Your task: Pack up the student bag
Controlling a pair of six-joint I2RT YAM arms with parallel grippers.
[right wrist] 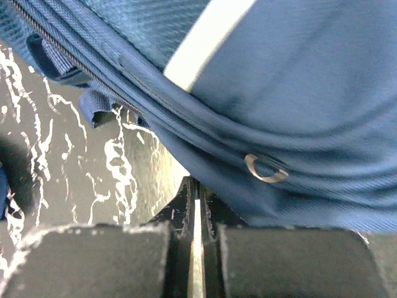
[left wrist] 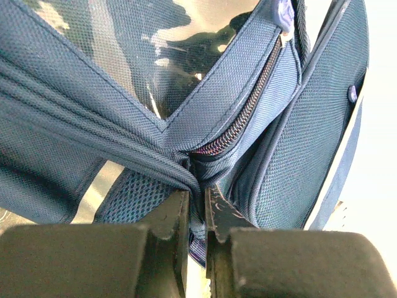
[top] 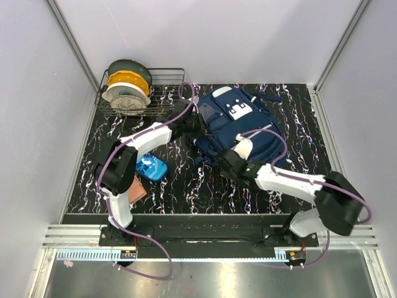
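The navy school bag (top: 231, 121) lies tilted on the dark marbled table, at the centre right in the top view. At its left side my left gripper (top: 203, 131) is shut on a fold of bag fabric beside the end of a closed zipper (left wrist: 239, 121). My right gripper (top: 224, 162) is at the bag's near edge. Its fingers are shut, and their tips (right wrist: 191, 185) meet the underside of the bag's piped edge; nothing clear shows between them. A blue pencil case (top: 152, 166) and a pinkish-brown notebook (top: 136, 190), partly covered by the left arm, lie on the left.
A wire rack (top: 167, 77) with plates, one of them an orange plate (top: 127, 78), stands at the back left. Side walls close in the table. Bare table shows in front of the bag and to its right.
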